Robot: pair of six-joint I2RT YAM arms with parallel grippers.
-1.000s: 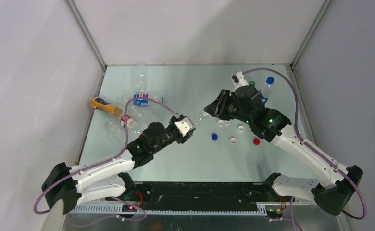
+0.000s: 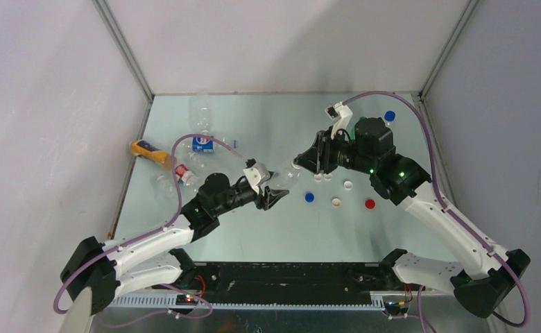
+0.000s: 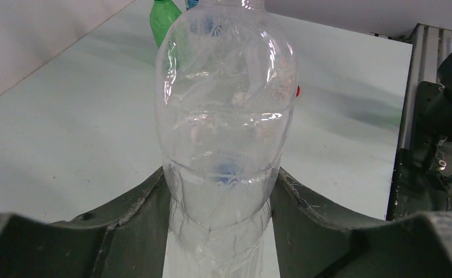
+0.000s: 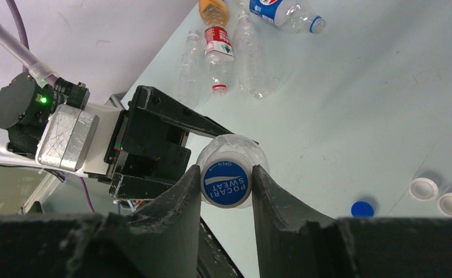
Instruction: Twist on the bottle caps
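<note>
In the left wrist view, a clear empty bottle [image 3: 223, 133] stands between the fingers of my left gripper, which is shut on it; its neck runs out of the top of that view. In the top view, my left gripper [image 2: 273, 187] holds this bottle tilted toward my right gripper [image 2: 302, 159]. In the right wrist view, a blue-and-white Pocari Sweat cap [image 4: 226, 183] sits between the fingertips of my right gripper, over the bottle's top. Whether the cap is threaded on cannot be told.
Several bottles lie at the left, among them an orange one [image 2: 150, 152]. A blue cap [image 2: 309, 197], a red cap [image 2: 370, 204] and several white caps [image 2: 347, 185] lie on the table. Upright bottles [image 2: 390, 118] stand at the back right. The front middle is clear.
Both wrists have turned about the bottle's axis, the right arm's camera housing shifting left and its elbow moving further out; the bottle stays nearly in place.
</note>
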